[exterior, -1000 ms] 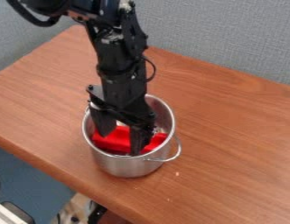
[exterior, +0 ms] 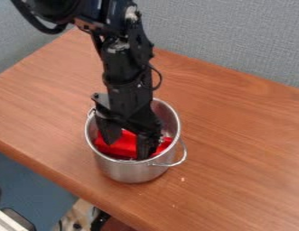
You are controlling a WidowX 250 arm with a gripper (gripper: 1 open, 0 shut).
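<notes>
A silver metal pot (exterior: pixel 134 171) with wire handles stands on the wooden table near its front-left edge. A red object (exterior: pixel 116 146) lies inside it. My black gripper (exterior: pixel 124 138) reaches down into the pot from above, open over the red object, with its fingers low inside the rim. Whether they touch the red object cannot be made out, as the gripper hides part of it.
The wooden table (exterior: pixel 242 149) is clear to the right and behind the pot. A grey wall stands at the back. Past the table's lower-left edge are a blue floor and some clutter.
The gripper has shifted very slightly within the pot. The pot and red object look unmoved.
</notes>
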